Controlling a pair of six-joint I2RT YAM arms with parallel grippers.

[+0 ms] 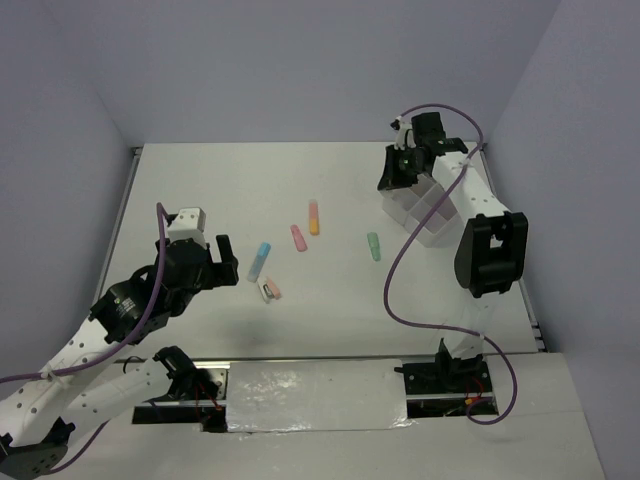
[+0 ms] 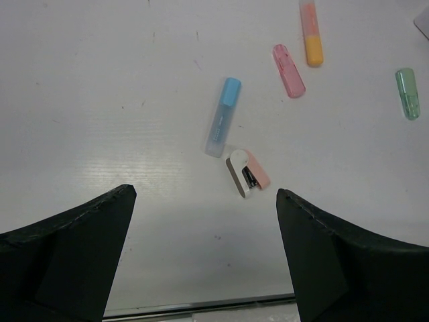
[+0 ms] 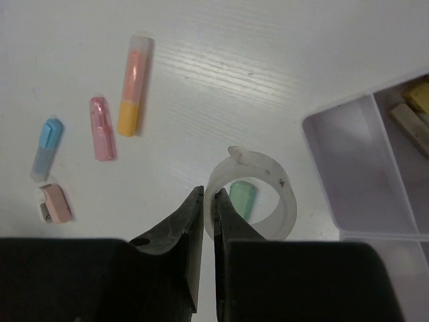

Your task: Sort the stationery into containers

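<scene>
My right gripper is shut on a clear tape roll [image 3: 281, 194], raised beside the divided white container [image 3: 342, 154] at back right [image 1: 405, 210]. My left gripper hangs open at the left, nothing between its fingers. Lying on the table are a blue pen, a pink-and-white stapler, a pink piece, an orange-and-yellow stick and a green piece, partly hidden by the tape in the right wrist view.
Some yellow and grey items [image 3: 409, 124] lie in one compartment of the container. The table's left and front areas are clear. Walls border the sides and back.
</scene>
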